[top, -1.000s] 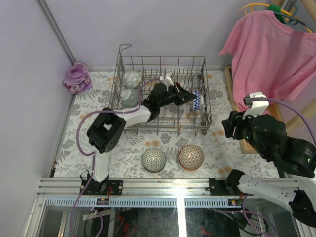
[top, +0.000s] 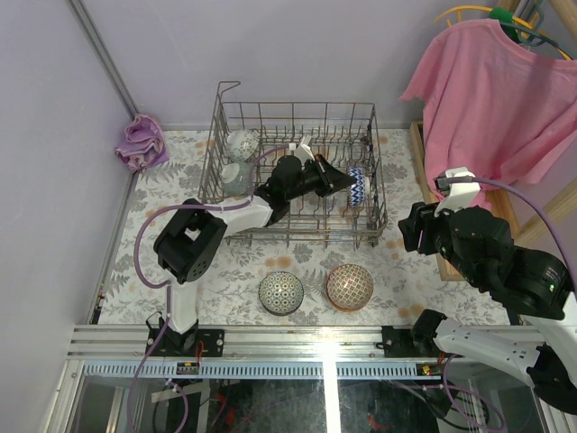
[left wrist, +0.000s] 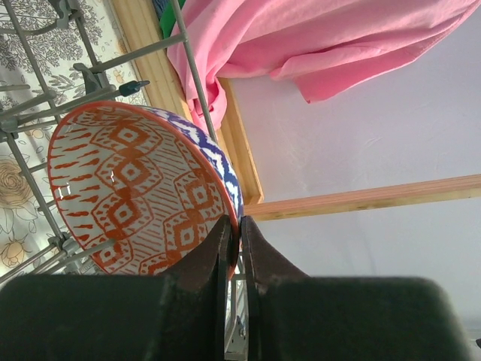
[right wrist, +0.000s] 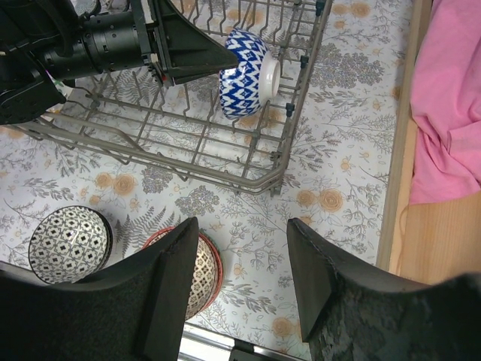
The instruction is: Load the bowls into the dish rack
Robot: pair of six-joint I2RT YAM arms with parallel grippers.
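Note:
My left gripper [top: 343, 180] is shut on the rim of the blue-and-white bowl, which stands on its side in the right part of the dish rack; its red-patterned inside [left wrist: 135, 188] fills much of the left wrist view. Two bowls, one pale [top: 242, 144] and one celadon [top: 236, 178], sit at the rack's left. On the counter in front lie a dark-rimmed bowl [top: 280, 293] and a red-rimmed bowl [top: 350, 287]. My right gripper hangs open right of the rack, nothing between its fingers.
A wooden tray [right wrist: 398, 226] and a hanging pink shirt [top: 478, 99] stand at the right, close to my right arm. A purple cloth [top: 142, 142] lies at the back left. The counter between the rack and tray is clear.
My left gripper and the bowl have shifted very slightly left in the top view, with the arm's elbow a little forward. The right gripper has moved slightly left.

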